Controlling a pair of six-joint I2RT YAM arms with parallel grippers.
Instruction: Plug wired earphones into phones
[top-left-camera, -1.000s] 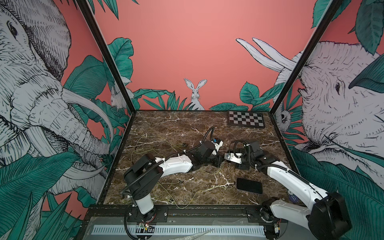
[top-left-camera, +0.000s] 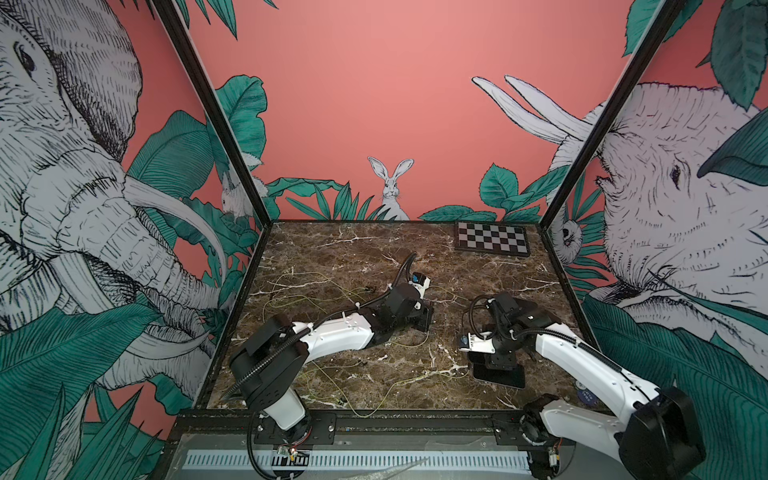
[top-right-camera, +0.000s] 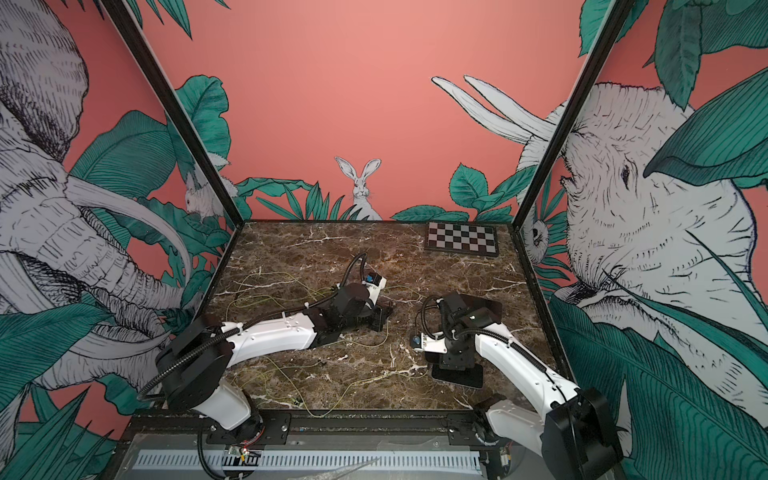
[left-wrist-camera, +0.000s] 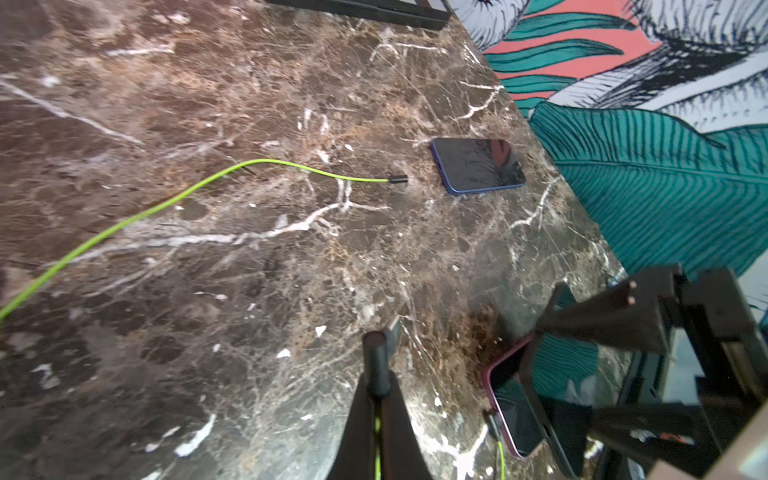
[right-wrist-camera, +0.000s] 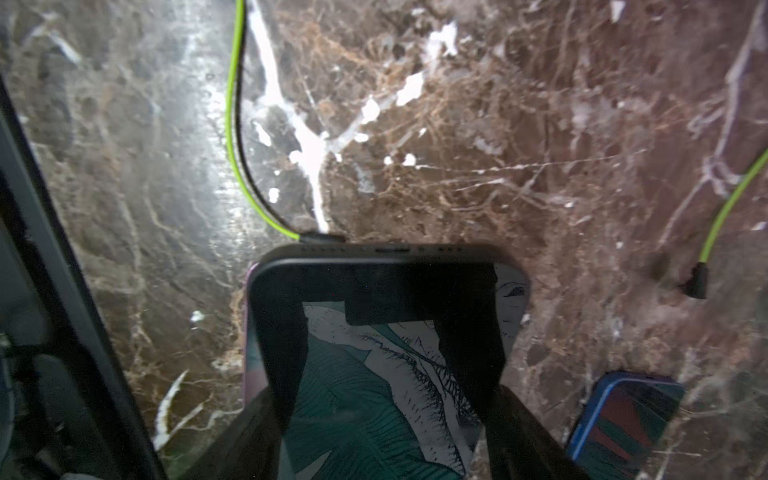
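Observation:
My left gripper is shut on a black earphone plug (left-wrist-camera: 376, 364) with a green cable, its end pointing away from the fingers. My right gripper is shut on a dark phone (right-wrist-camera: 376, 384), gripping its two long sides, with the port edge facing outward. Beneath that phone lies a pink-edged phone (left-wrist-camera: 512, 436) on the table. Another plug (right-wrist-camera: 324, 238) on a green cable is at that lower phone's edge; whether it is seated cannot be told. The held plug and held phone are well apart.
A blue phone (left-wrist-camera: 480, 166) lies farther back, with a loose black plug (left-wrist-camera: 397, 179) near its edge. Several green cables cross the marble table (top-left-camera: 360, 256). A checkered board (top-left-camera: 492, 238) sits at the back right.
Both grippers were close together near the table's middle. The left has drawn back leftward; the right has moved toward the front edge, over the phone lying there.

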